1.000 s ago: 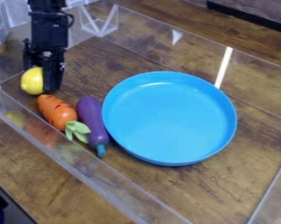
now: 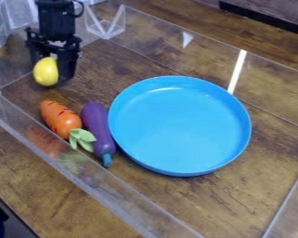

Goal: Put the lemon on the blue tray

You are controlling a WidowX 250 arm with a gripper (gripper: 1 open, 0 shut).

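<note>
The yellow lemon (image 2: 45, 72) is in the upper left of the camera view, held at the lower end of my black gripper (image 2: 52, 63). The gripper is shut on it, with one dark finger visible at the lemon's right side; the far side of the grip is hidden. The round blue tray (image 2: 180, 85) lies on the wooden table at centre right. Its surface is bare, and it is well apart from the lemon.
An orange carrot (image 2: 59, 118) with a green top and a purple eggplant (image 2: 97, 128) lie side by side between the lemon and the tray. A clear low wall (image 2: 83, 177) runs along the left and front. Bare wood (image 2: 138, 56) lies behind the tray.
The gripper and the lemon have moved up in the view together, the lemon shifting slightly right as well. The carrot, eggplant and tray have stayed put.
</note>
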